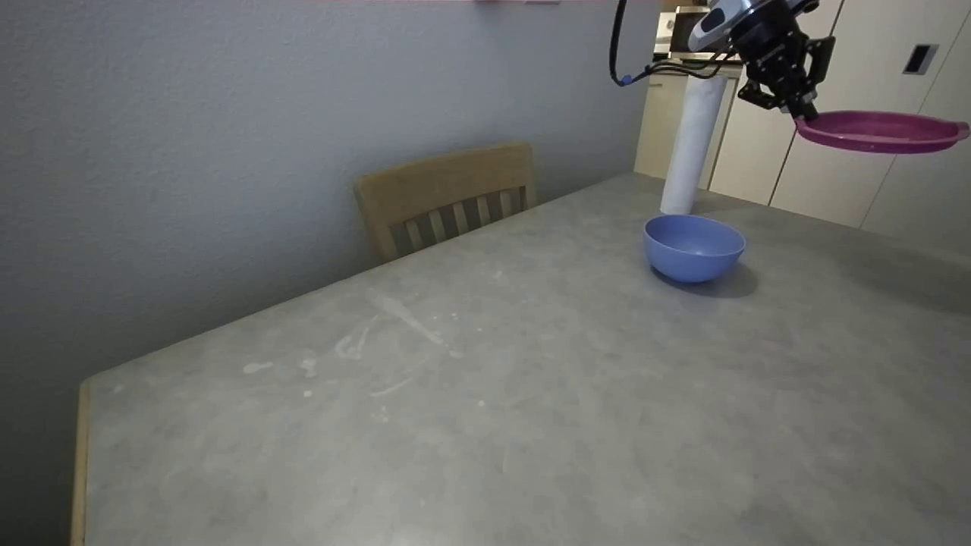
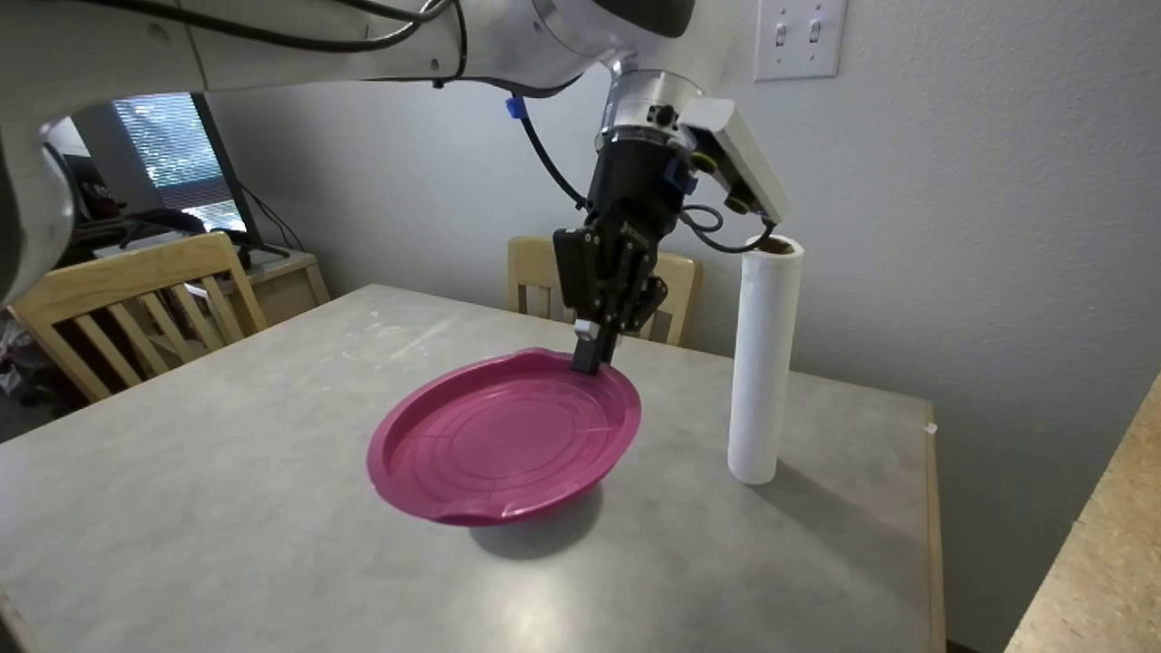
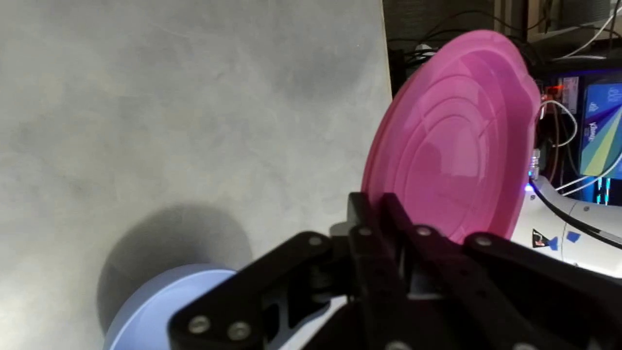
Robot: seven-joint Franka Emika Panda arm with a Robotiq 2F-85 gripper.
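My gripper (image 2: 590, 365) is shut on the rim of a pink plate (image 2: 506, 435), which it carries well above the table. In exterior view 1 the plate (image 1: 878, 129) is seen nearly edge-on at the upper right, reaching out from my fingertips. A blue bowl (image 1: 693, 250) sits upright and empty on the table, lower than the plate. Exterior view 2 has the bowl hidden behind the plate. In the wrist view the pink plate (image 3: 455, 146) extends up from between the fingers, and part of the blue bowl (image 3: 166, 312) shows at the lower left.
A white paper roll (image 2: 765, 359) stands upright on the grey table (image 1: 437, 409), close behind the bowl. One wooden chair (image 1: 446, 196) is at the wall side, another (image 2: 141, 305) at the far left. Most of the tabletop is bare.
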